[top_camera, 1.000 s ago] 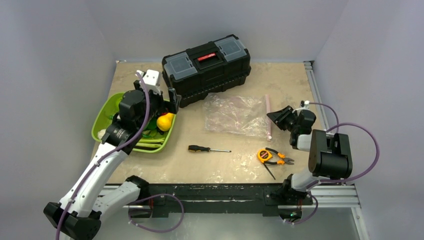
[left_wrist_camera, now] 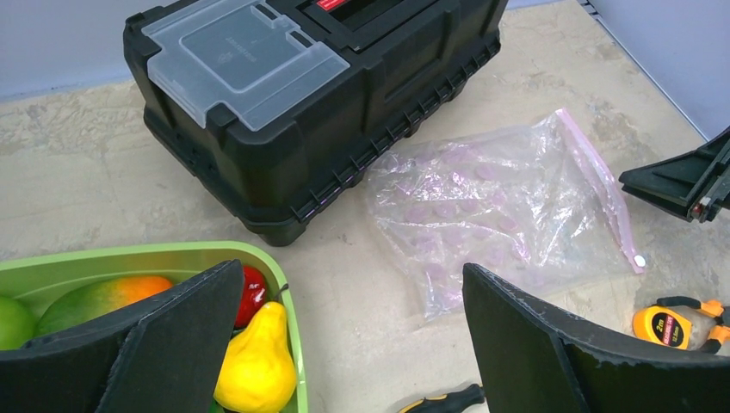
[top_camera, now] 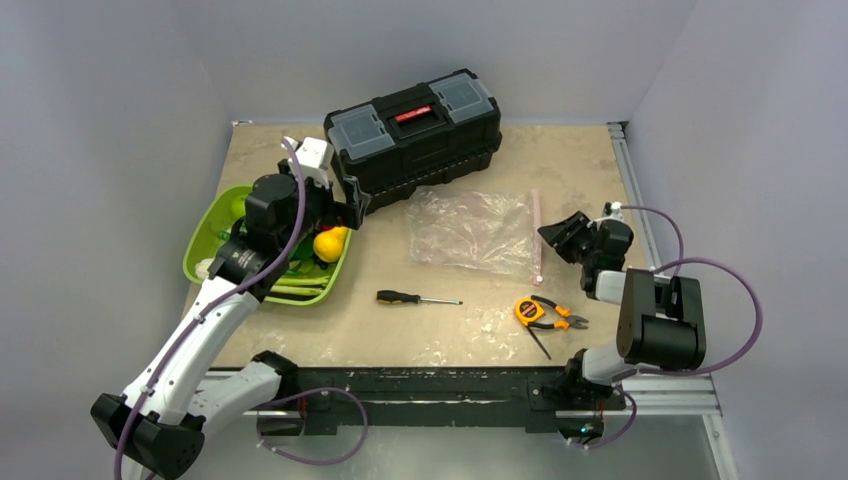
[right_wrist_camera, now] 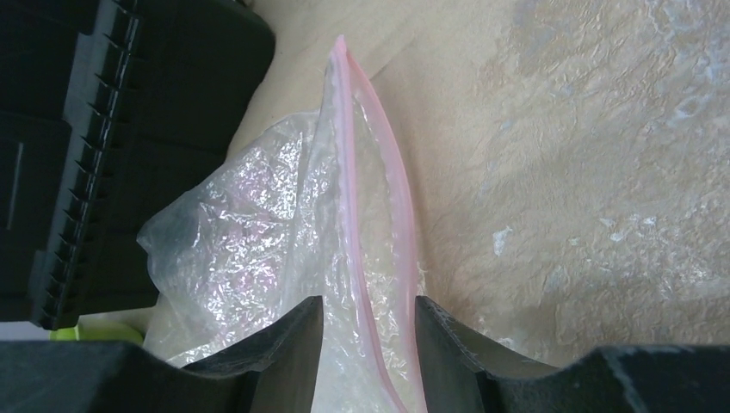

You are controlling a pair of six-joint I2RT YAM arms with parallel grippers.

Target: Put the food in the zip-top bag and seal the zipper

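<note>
A clear, flat zip top bag [top_camera: 470, 232] lies empty on the table, its pink zipper edge [right_wrist_camera: 353, 215] facing right. In the right wrist view the two pink strips stand apart along much of their length. My right gripper is partly open at that edge; the strips run through the view between its fingers, and contact cannot be told. Over the right rim of the green basket [top_camera: 190, 255], my left gripper stands open and empty. The basket holds food, including a yellow pear [left_wrist_camera: 258, 361], a red item [left_wrist_camera: 251, 295] and a mango [left_wrist_camera: 95, 303].
A black toolbox [top_camera: 415, 130] stands behind the bag, close to its far left corner. In front lie a screwdriver [top_camera: 400, 297], a tape measure [top_camera: 529, 311] and pliers [top_camera: 565, 318]. Bare table separates basket and bag.
My left gripper has shifted slightly right over the basket. The right gripper has drawn back a little to the right from the zipper edge. The bag looks nearly unmoved.
</note>
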